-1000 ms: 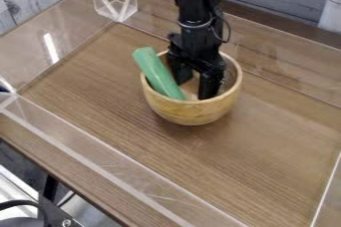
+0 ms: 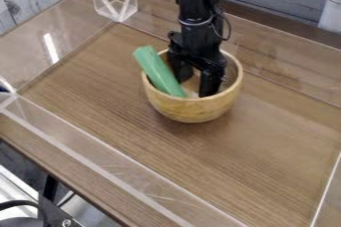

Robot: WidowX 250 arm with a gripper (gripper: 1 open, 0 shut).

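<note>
A wooden bowl stands in the middle of the table, with a green elongated object leaning inside it at the left. My black gripper reaches down from the top into the bowl, right of the green object. Its fingertips are dark and partly hidden inside the bowl, so whether they are open or hold anything is unclear.
The wooden table is mostly clear around the bowl. A clear angular object sits at the back left, and a white item stands at the back right.
The gripper has shifted very slightly within the bowl; the bowl and green object look unchanged.
</note>
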